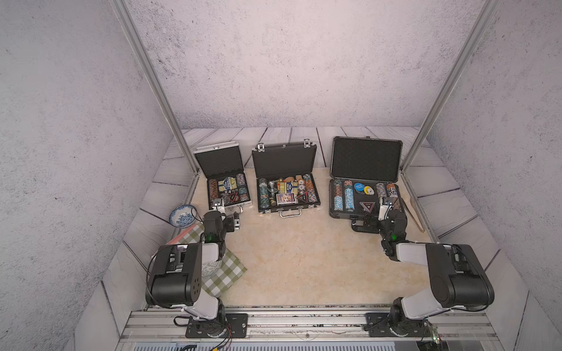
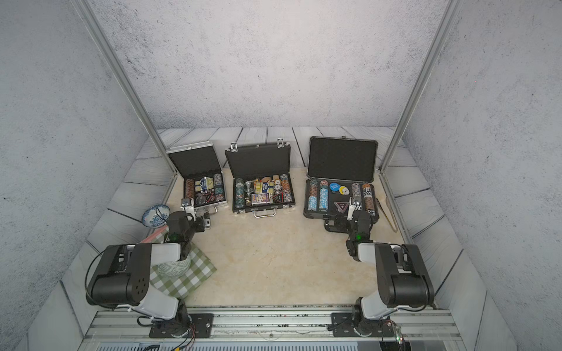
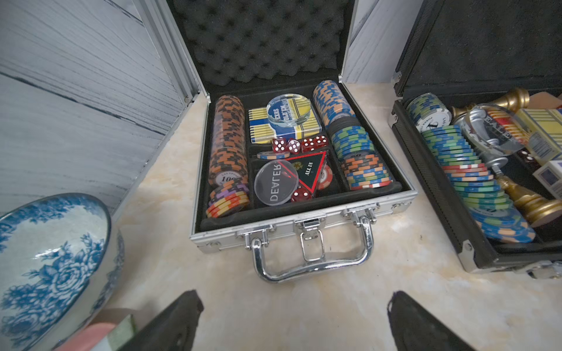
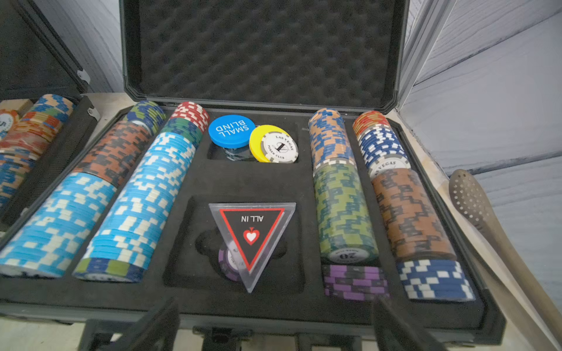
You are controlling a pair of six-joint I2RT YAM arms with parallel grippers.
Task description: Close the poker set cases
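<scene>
Three poker cases stand open along the back, lids up: a small silver case (image 3: 304, 223) at left, a middle black case (image 1: 284, 158) with a mixed set of chips and cards, and a larger black case (image 2: 341, 156) at right. My left gripper is open in front of the silver case's handle (image 3: 310, 267), nothing between its fingers. My right gripper is open at the front edge of the right case, below the triangular ALL IN marker (image 4: 251, 234), holding nothing.
A blue-patterned bowl (image 3: 49, 269) and checked cloth (image 2: 193, 275) lie at left; a slotted spoon (image 4: 497, 245) lies right of the right case. The central front table (image 1: 310, 263) is clear.
</scene>
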